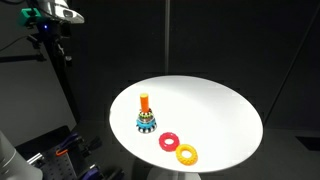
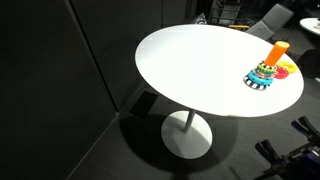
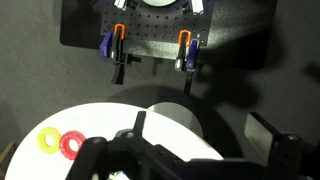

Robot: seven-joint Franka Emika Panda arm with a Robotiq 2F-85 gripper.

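Note:
A stacking toy (image 1: 146, 122) stands upright on the round white table (image 1: 210, 110). It has patterned and coloured rings around its lower part and a bare orange post (image 1: 145, 101) on top. A red ring (image 1: 169, 141) and a yellow ring (image 1: 186, 154) lie flat and loose near the table's front edge, side by side. My gripper is open, its dark fingers wide apart with nothing between them. In exterior view 1 it hangs high at the upper left, well away from the toy. The wrist view shows both loose rings, with the toy mostly hidden behind the left finger.
Clamps with orange and blue parts (image 3: 190, 52) are fixed to the metal base plate (image 3: 155, 47) of the arm. A gap of dark floor separates this base from the table. The far and right parts of the tabletop are bare.

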